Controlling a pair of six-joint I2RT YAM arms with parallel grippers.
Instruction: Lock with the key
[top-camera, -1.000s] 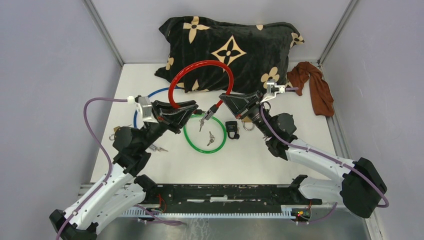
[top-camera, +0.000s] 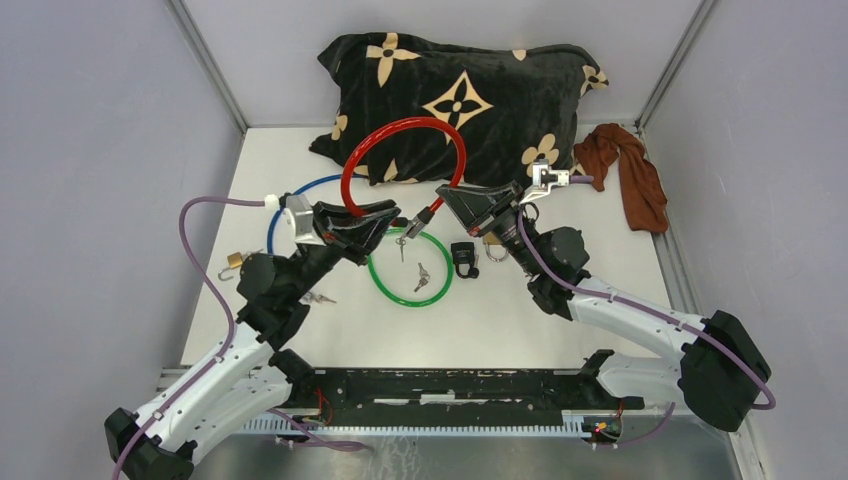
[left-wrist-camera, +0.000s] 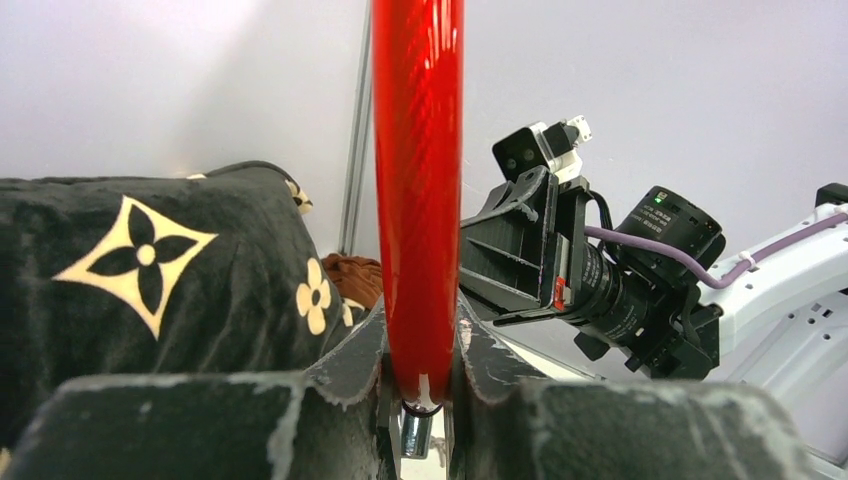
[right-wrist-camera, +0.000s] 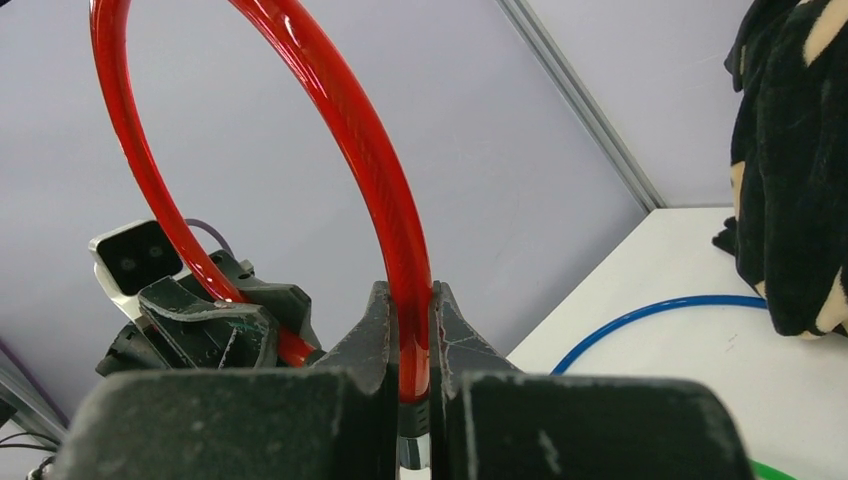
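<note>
A red cable lock (top-camera: 403, 124) is held aloft in a loop above the table, its two ends low in the middle. My left gripper (top-camera: 374, 214) is shut on one end, where the red tube (left-wrist-camera: 418, 200) runs between its fingers. My right gripper (top-camera: 450, 194) is shut on the other end, seen at the tube (right-wrist-camera: 405, 280) in the right wrist view. The metal lock body (top-camera: 417, 225) hangs at that end, close to the black other end; whether they join I cannot tell. Small keys (top-camera: 401, 250) show just below it.
A green cable lock (top-camera: 449, 275), loose keys (top-camera: 422, 277), a black lock (top-camera: 463, 258) and padlocks (top-camera: 236, 260) lie on the white table (top-camera: 510, 340). A blue cable (top-camera: 320, 182) lies at left, a patterned cushion (top-camera: 380, 80) at the back, brown cloth (top-camera: 640, 185) at right.
The left arm and gripper have shifted slightly to the right, with the red loop's left side moving with them. The right arm looks almost unchanged.
</note>
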